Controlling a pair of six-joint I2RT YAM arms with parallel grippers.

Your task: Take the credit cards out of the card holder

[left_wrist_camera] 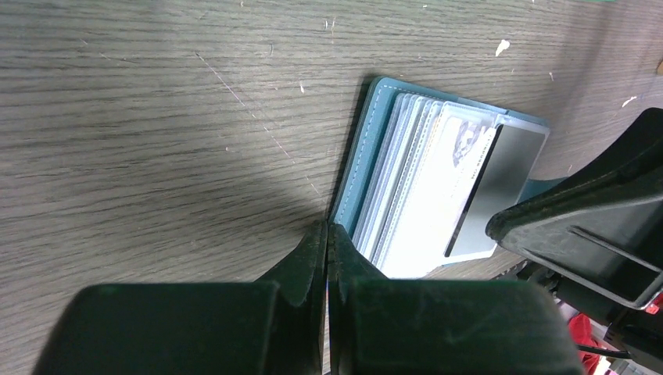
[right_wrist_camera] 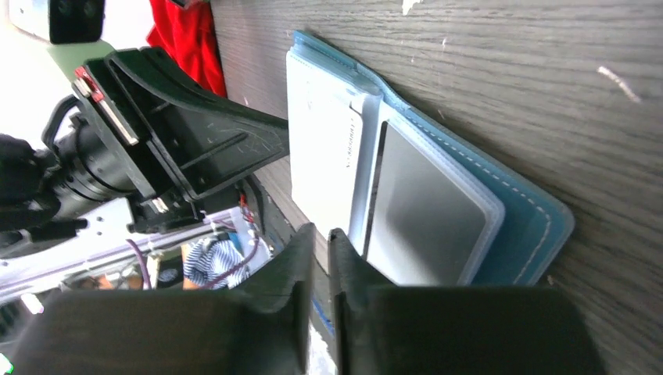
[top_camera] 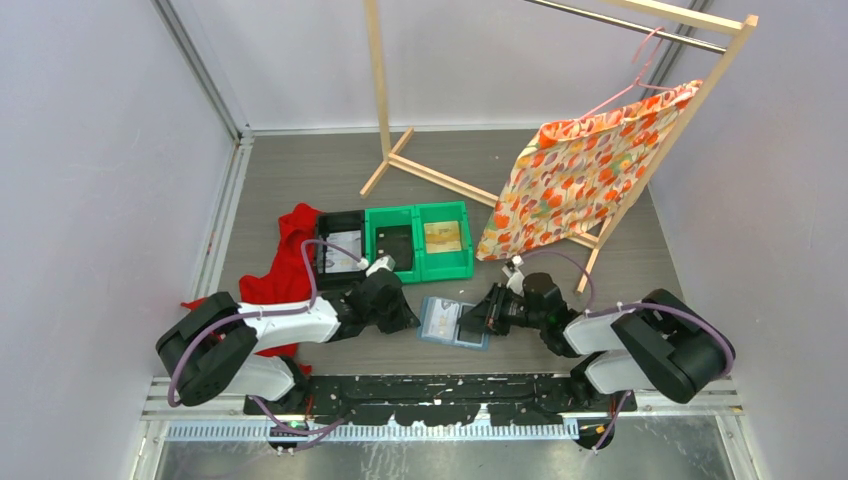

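Observation:
The blue card holder [top_camera: 428, 333] lies open on the table between my two hands, its clear sleeves spread. In the left wrist view, a white sleeve [left_wrist_camera: 439, 180] faces up, with a dark grey card [left_wrist_camera: 504, 176] in the sleeve beyond it. My left gripper is shut, its tips at the holder's near edge; nothing shows between them. My right gripper is slightly open above the holder, a narrow empty gap between its blurred fingers. In the right wrist view, the grey card [right_wrist_camera: 422, 207] still sits inside its clear sleeve.
Behind the hands stand a green divided box [top_camera: 443, 272] holding a dark item and a yellowish card, and a black tray [top_camera: 325, 222] with a white card. Red cloth [top_camera: 283, 270] lies at left. A wooden rack with patterned fabric [top_camera: 580, 180] stands at right.

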